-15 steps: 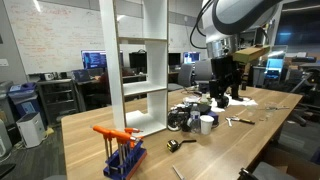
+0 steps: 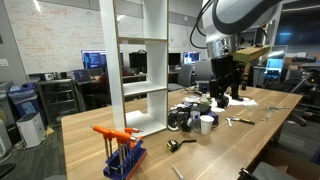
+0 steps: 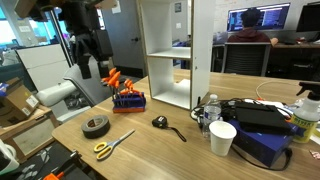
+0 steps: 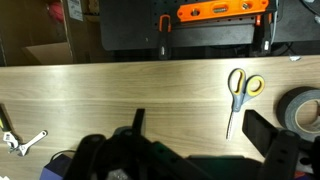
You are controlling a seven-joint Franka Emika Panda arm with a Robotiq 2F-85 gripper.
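Observation:
My gripper is open above the wooden table, its dark fingers wide apart in the wrist view with bare wood between them. In the second exterior view the gripper (image 3: 94,70) hangs high over the table's left part, clear of everything on it. Beneath it lie scissors (image 3: 103,150) with yellow handles and a dark roll of tape (image 3: 95,126). The wrist view shows the same scissors (image 4: 238,100) and, at the right edge, the tape roll (image 4: 299,112). A blue rack (image 2: 124,160) holds several orange-handled tools (image 2: 118,133).
A white shelf (image 3: 170,60) rises at the back. A black tape measure with a strap (image 3: 162,122) lies mid-table. To the right are a white cup (image 3: 223,137), a clear bottle (image 3: 211,112) and a blue box (image 3: 258,148). Clamps and an orange bar (image 4: 215,10) line one table edge.

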